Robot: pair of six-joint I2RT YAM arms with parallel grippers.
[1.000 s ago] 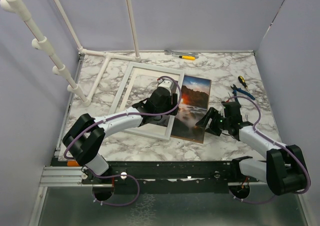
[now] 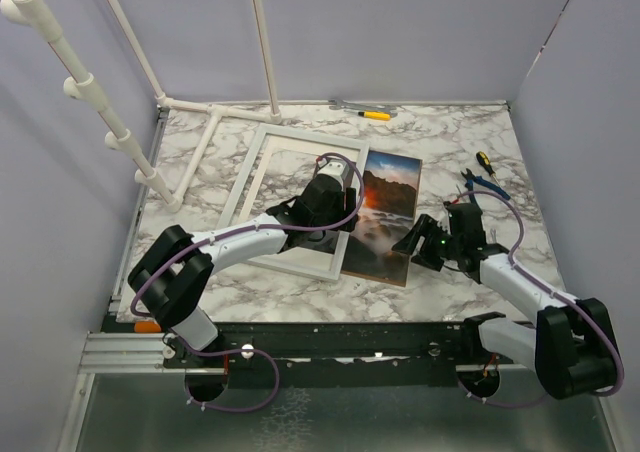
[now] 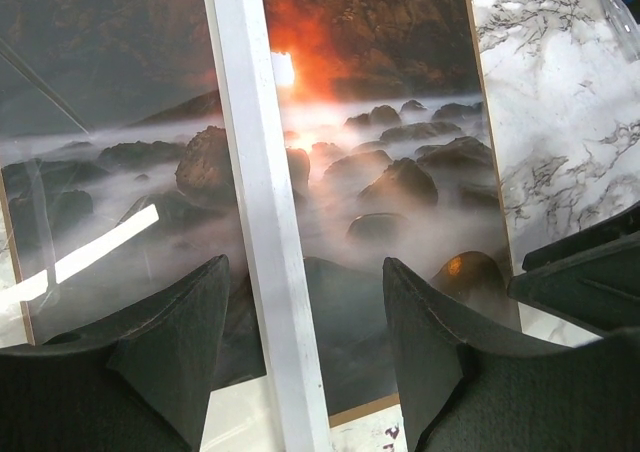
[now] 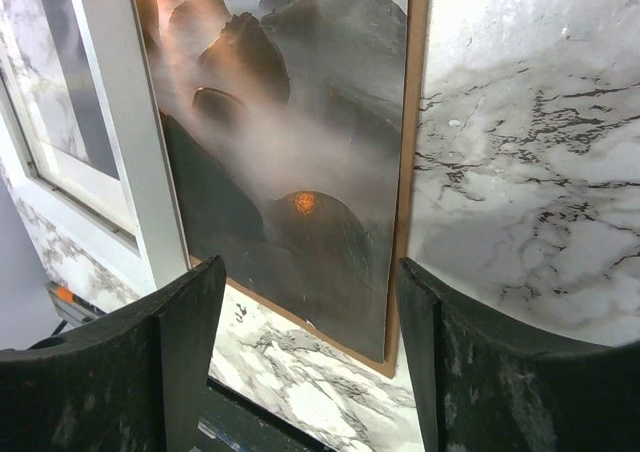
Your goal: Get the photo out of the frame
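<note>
The white frame (image 2: 314, 134) lies flat on the marble table. The photo (image 2: 392, 194), a sunset over misty rocks, sticks out past the frame's right bar, with its left portion still visible inside the frame. Over that right bar (image 3: 262, 172) hovers my left gripper, fingers apart on either side of it; contact cannot be made out. My right gripper is open above the photo's near right corner, one finger (image 4: 205, 302) toward the frame bar and the other beside the photo's right edge.
Pliers (image 2: 486, 185) and a screwdriver (image 2: 485, 162) lie to the right. Another yellow-handled tool (image 2: 374, 115) rests at the back edge. White pipes (image 2: 200, 157) stand at the left. Bare marble (image 2: 455, 137) shows right of the photo.
The right arm's elbow has swung slightly out and toward the front, its gripper staying near the photo's corner. The left arm, frame and photo look unmoved.
</note>
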